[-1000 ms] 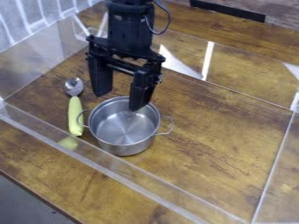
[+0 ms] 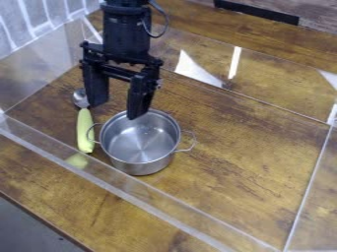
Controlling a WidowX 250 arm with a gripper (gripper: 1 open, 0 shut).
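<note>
My black gripper [image 2: 118, 91] hangs open over the upper rim area of a steel pot [image 2: 140, 144], with nothing visible between its fingers. The pot has wire handles on its sides and is empty. Left of it lies a utensil with a pale yellow-green handle [image 2: 85, 132] and a metal head, partly hidden near the gripper's left finger.
The wooden table [image 2: 243, 157] is bounded by clear plastic walls along the front, sides and back. The right half of the table is free.
My gripper has moved left and slightly back, away from above the pot toward the utensil. The pot and utensil are unmoved.
</note>
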